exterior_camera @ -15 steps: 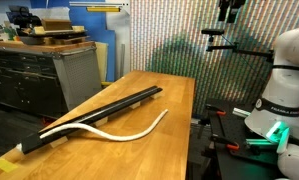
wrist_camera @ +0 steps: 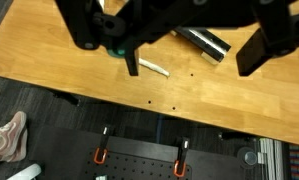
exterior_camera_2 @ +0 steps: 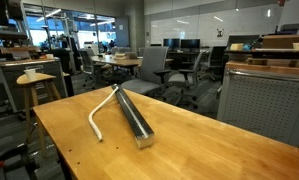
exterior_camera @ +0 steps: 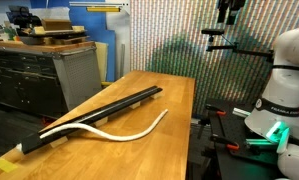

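A long black channel point(exterior_camera: 94, 115) lies across the wooden table point(exterior_camera: 139, 150). A white flexible tube point(exterior_camera: 127, 136) lies beside it in a curve, one end resting over the channel's near end. In exterior view 2 the tube point(exterior_camera_2: 93, 122) runs along the left of the channel point(exterior_camera_2: 133, 118). High above the table edge, my gripper stands open with its fingers point(wrist_camera: 261, 50) wide apart and nothing between them. From the wrist, an end of the tube point(wrist_camera: 154, 67) and part of the channel point(wrist_camera: 203, 43) show far below; the gripper hides much of both.
The table's right part point(exterior_camera_2: 209, 140) is bare in exterior view 2. A grey cabinet point(exterior_camera: 44, 75) stands behind the table. Chairs point(exterior_camera_2: 154, 68) are beyond its far side. Clamps with orange parts point(wrist_camera: 179, 168) sit on the dark robot stand below the table edge.
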